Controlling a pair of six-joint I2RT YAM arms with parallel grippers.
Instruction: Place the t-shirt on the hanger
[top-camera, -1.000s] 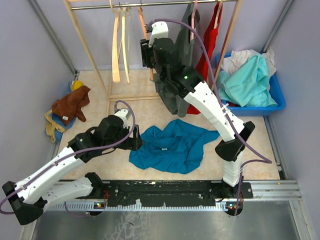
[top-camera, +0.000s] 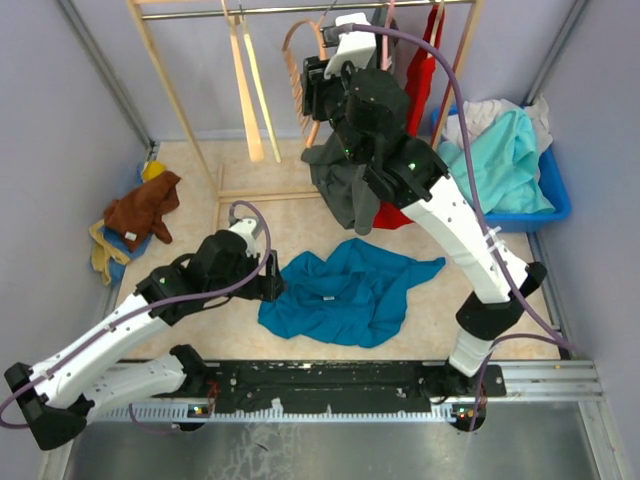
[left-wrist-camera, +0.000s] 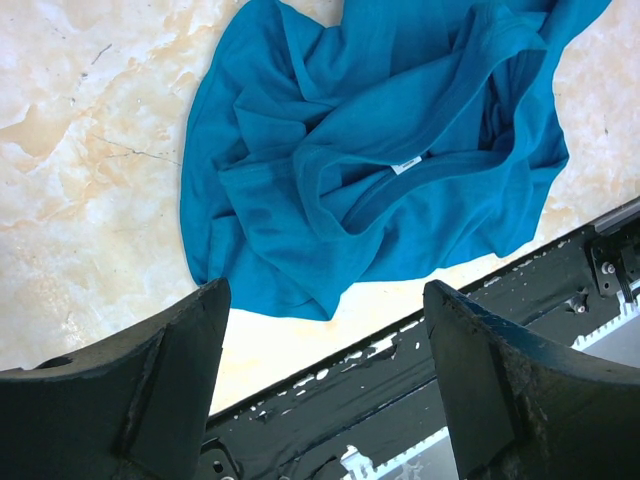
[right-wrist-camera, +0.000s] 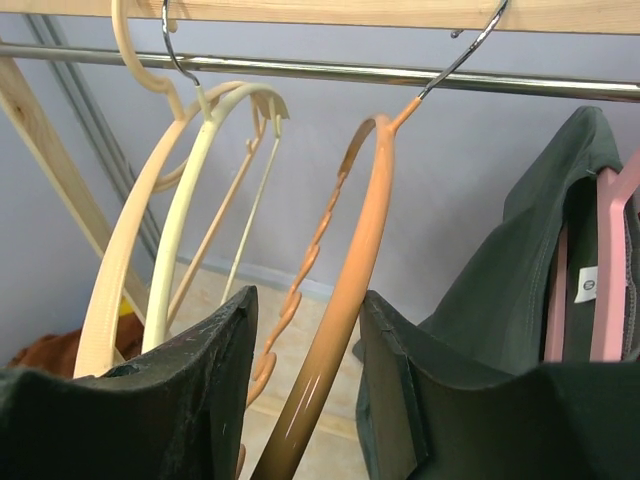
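On the table at centre lies a crumpled teal t-shirt (top-camera: 345, 295), its open neckline and small label (left-wrist-camera: 407, 165) facing up in the left wrist view. An orange hanger (right-wrist-camera: 345, 295) hangs by its metal hook from the rail, turned at an angle. My right gripper is shut on one arm of that hanger, with its fingers (right-wrist-camera: 390, 340) either side of it. Just left of the t-shirt my left gripper (top-camera: 276, 277) stands open above the table; in the left wrist view nothing is between its fingers.
Two pale hangers (right-wrist-camera: 180, 220) hang left of the orange one on the rail (right-wrist-camera: 270, 68). A grey garment (right-wrist-camera: 530, 250) and a red garment (top-camera: 420, 90) hang to the right. A blue bin (top-camera: 515, 222) with cloths stands right; a brown cloth (top-camera: 142, 208) lies left.
My right gripper has moved right in the top view, and the orange hanger has swung round with it. The pale hangers have swung a little. The left arm and the t-shirt's main body stay put.
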